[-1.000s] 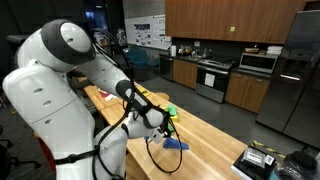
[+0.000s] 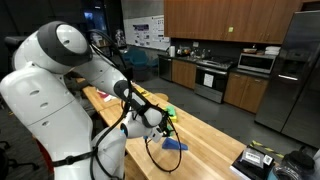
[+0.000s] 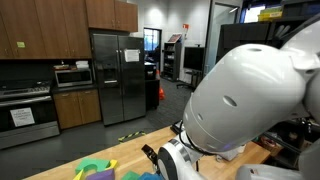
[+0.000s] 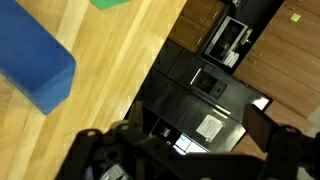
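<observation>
My gripper is open, its dark fingers far apart at the lower edge of the wrist view with nothing between them. A blue block (image 4: pixel 38 62) lies on the wooden table at the left of that view, outside the fingers. Part of a green piece (image 4: pixel 108 3) shows at the top edge. In exterior view 1 the blue block (image 2: pixel 174 144) lies just right of the gripper (image 2: pixel 155 136). Exterior view 2 shows a green arch (image 3: pixel 91 164), a purple piece (image 3: pixel 102 174) and a yellow piece (image 3: pixel 113 164) near the bottom edge.
A black box (image 2: pixel 254 158) with a white label and a dark item (image 2: pixel 297 163) stand at the table's right end in exterior view 1. The table (image 2: pixel 205 137) is clear between them and the blue block. Kitchen cabinets and a fridge (image 2: pixel 290 88) stand beyond.
</observation>
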